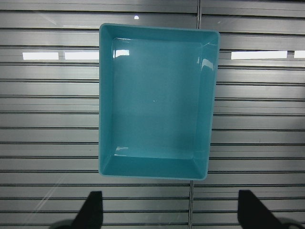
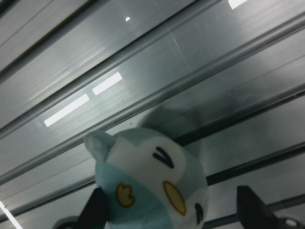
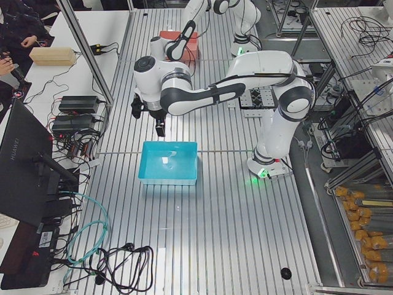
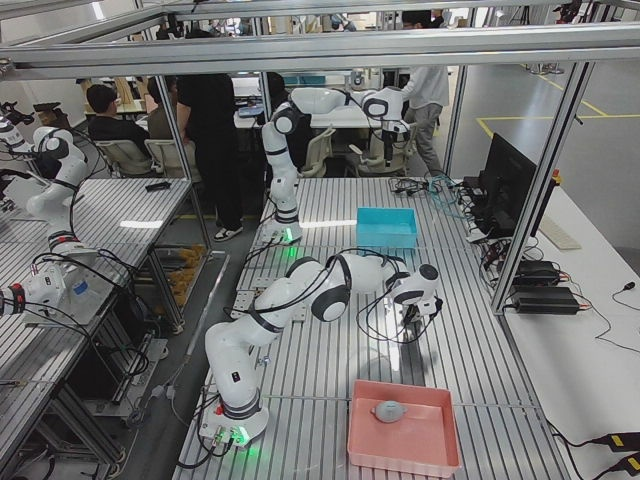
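An empty blue bin [image 1: 155, 95] rests on the slatted table, seen also in both camera views. Over it, a little to one side, hangs my left gripper, its dark fingers standing wide apart with nothing between. In the right wrist view a light-blue and white penguin plush [image 2: 147, 171] lies low between the fingers of my right gripper; whether they grip it is unclear. A pink bin [image 4: 400, 450] with a small grey object [image 4: 389, 410] inside stands on the table in the camera right view.
A monitor [image 3: 21, 178], power boxes and cables [image 3: 123, 264] line one side. A metal post [image 4: 530, 190] rises at the table's edge. The table is largely clear around the blue bin.
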